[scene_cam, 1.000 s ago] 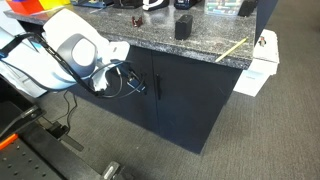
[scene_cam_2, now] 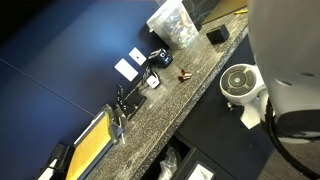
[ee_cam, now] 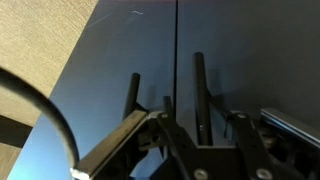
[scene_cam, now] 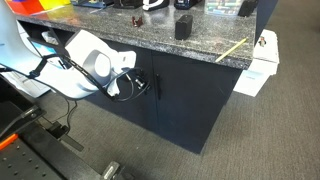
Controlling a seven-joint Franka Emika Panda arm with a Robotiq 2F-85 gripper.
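A dark cabinet (scene_cam: 190, 105) with two doors stands under the counter, and a black bar handle (scene_cam: 157, 87) shows on its front. My gripper (scene_cam: 147, 82) is close to that handle, low in front of the doors. From the wrist, two upright handles appear, a left handle (ee_cam: 132, 95) and a right handle (ee_cam: 201, 85), on either side of the dark seam between the doors. The gripper's fingers (ee_cam: 110, 145) are spread apart at the bottom of that view, with the lower end of the right handle lying between them. Whether either finger touches a handle is unclear.
Above the doors runs a speckled counter (scene_cam: 215, 50) with a black block (scene_cam: 183, 27) and a thin wooden stick (scene_cam: 232, 49) on it. A white bin (scene_cam: 257, 70) stands at the cabinet's right end. Floor (scene_cam: 262, 135) in front is clear.
The arm has shifted to the right along the cabinet front, bringing the gripper nearer the handle. The doors look unmoved.
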